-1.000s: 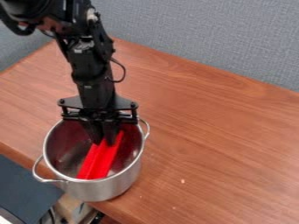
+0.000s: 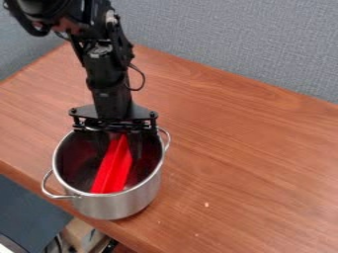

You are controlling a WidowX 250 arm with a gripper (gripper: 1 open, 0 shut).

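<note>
A steel pot (image 2: 133, 199) with side handles stands at the near left of the wooden table. A long red object (image 2: 111, 169) lies inside it, sloping from the near left toward the back. My black gripper (image 2: 117, 141) hangs over the back part of the pot, its fingers reaching down inside at the red object's far end. The fingertips are dark against the pot's interior, so I cannot tell whether they are open or closed on it.
The table (image 2: 244, 158) is clear to the right and behind. A dark blue-grey surface (image 2: 27, 213) lies at the near left corner, beside the table's edge. A grey textured wall stands at the back.
My gripper has risen slightly compared with a second ago, and more of the red object's far end shows. The pot has shifted slightly, away from the table's near edge.
</note>
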